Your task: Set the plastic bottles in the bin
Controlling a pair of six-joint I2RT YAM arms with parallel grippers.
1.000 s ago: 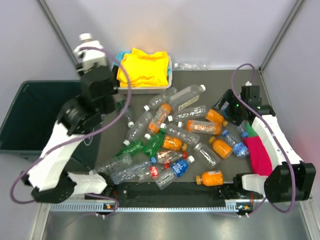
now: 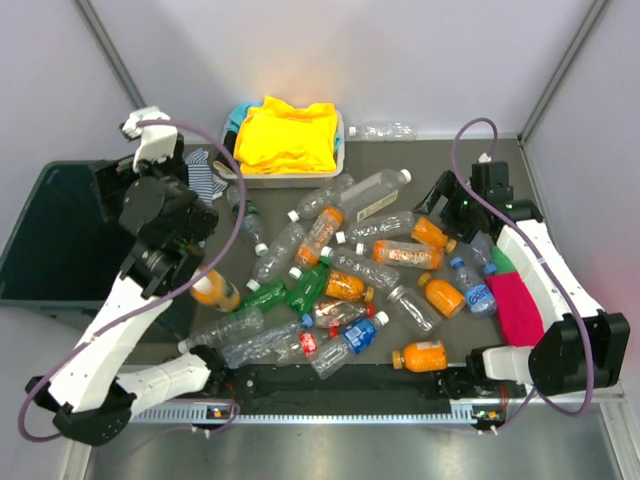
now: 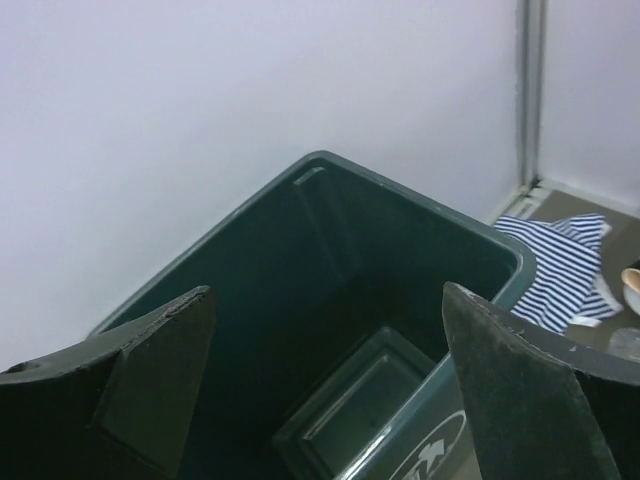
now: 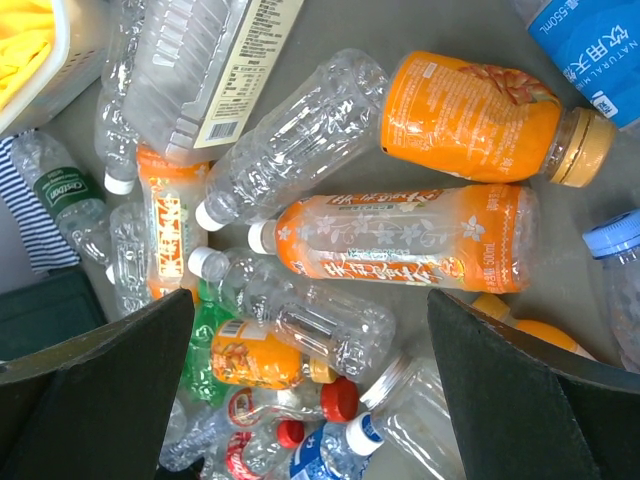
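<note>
Over the dark green bin [image 2: 60,235], my left gripper stands open with nothing between its fingers; no bottle shows inside the bin part in its wrist view. An orange bottle with a white cap [image 2: 223,294] appears by the bin's right side, partly behind the left arm; whether it rests or is moving I cannot tell. At the right, my right gripper is open and empty above the table. Below it lie a clear bottle with orange-flowered label [image 4: 380,235], an orange juice bottle [image 4: 465,115] and a clear bottle [image 4: 310,320].
Several more bottles crowd the table's middle, including green bottles [image 2: 308,290] and a blue-labelled bottle [image 2: 350,345]. A white basket [image 2: 290,181] with a yellow cloth [image 2: 288,137] stands at the back. Striped cloth [image 2: 203,178] lies beside the bin; pink cloth [image 2: 517,312] is at right.
The left arm swung left over the bin. The orange bottle has left the gripper; it now shows by the bin's right side.
</note>
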